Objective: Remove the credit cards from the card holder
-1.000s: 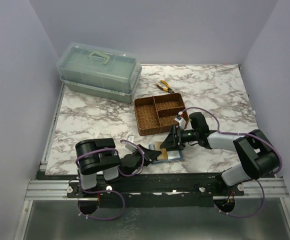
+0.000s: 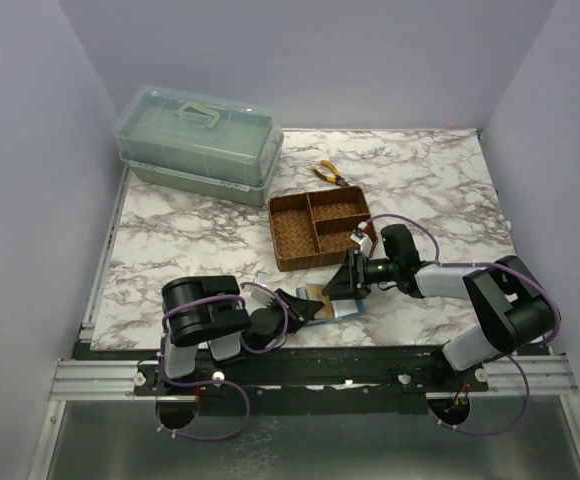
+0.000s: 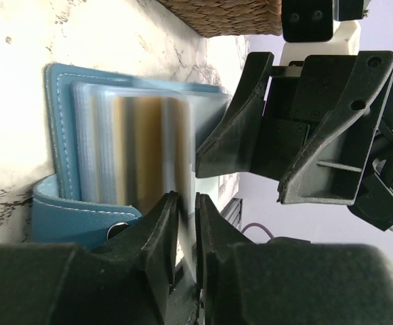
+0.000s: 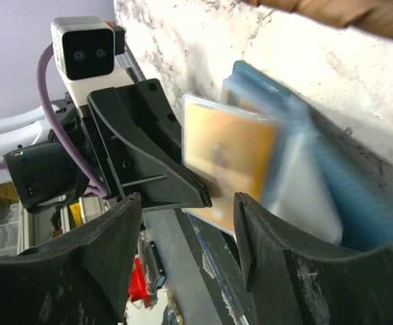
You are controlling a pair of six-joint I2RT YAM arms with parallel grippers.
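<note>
The blue card holder (image 3: 81, 217) lies on the marble table, holding a stack of cards (image 3: 146, 149) with tan and pale faces. In the right wrist view a tan card (image 4: 220, 159) stands out from it. My left gripper (image 2: 305, 308) is at the holder's left part, its fingertips close around the card edges; whether they grip them is unclear. My right gripper (image 2: 348, 280) hovers at the cards from the right, part open, with the tan card beyond its fingertips in the right wrist view.
A woven basket (image 2: 295, 232) with compartments is just behind the holder. Pliers (image 2: 328, 175) and a lidded plastic box (image 2: 195, 140) lie farther back. The table is clear at left and back right.
The left arm has shifted slightly to the right. My right gripper has moved very slightly; the holder stays about where it was.
</note>
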